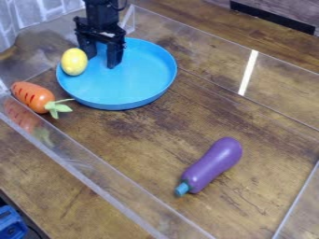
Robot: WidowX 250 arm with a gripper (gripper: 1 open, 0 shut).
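A blue plate [131,79] lies at the upper left with a yellow egg-shaped toy [74,62] on its left side. My black gripper [100,51] hangs over the back of the plate, right of the yellow toy; its fingers are small and dark, hard to make out. An orange carrot toy [34,96] with green leaves lies left of the plate, and a purple eggplant toy [212,164] lies at the lower right.
Clear plastic walls border the wooden work surface [144,163]. A white strip [248,72] is at the upper right. A blue object [10,224] is at the lower left corner. The middle is clear.
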